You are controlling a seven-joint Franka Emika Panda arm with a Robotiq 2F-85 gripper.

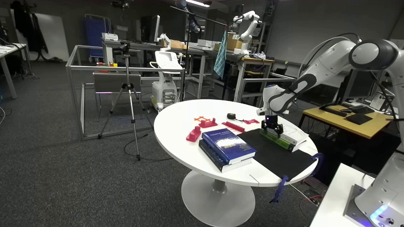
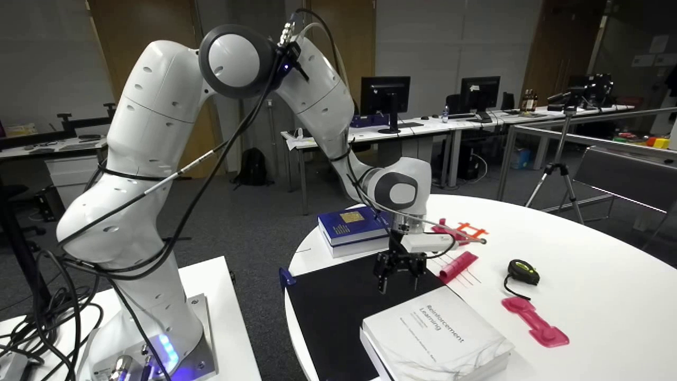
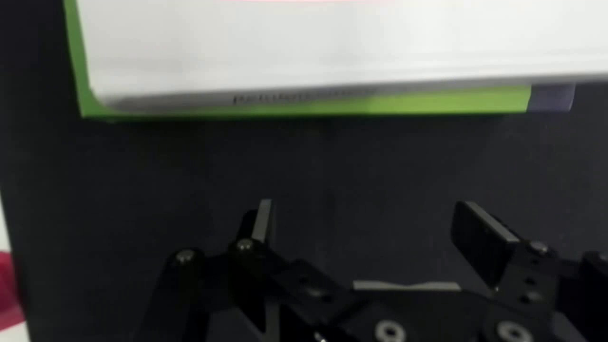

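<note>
A white book lettered "Reinforcement Learning" lies on top of a green book, its near edge jutting over the green one at the right in the wrist view. Both rest on a black mat. My gripper is open beside this stack, its fingers pointing down over bare mat; the wrist view shows only mat between its fingertips. On the other side of the mat, a blue book lies on a darker book.
Red plastic parts, an orange lattice piece and a tape measure lie on the round white table. Blue clamps grip its edge at the mat. Bare tabletop shows at the far side.
</note>
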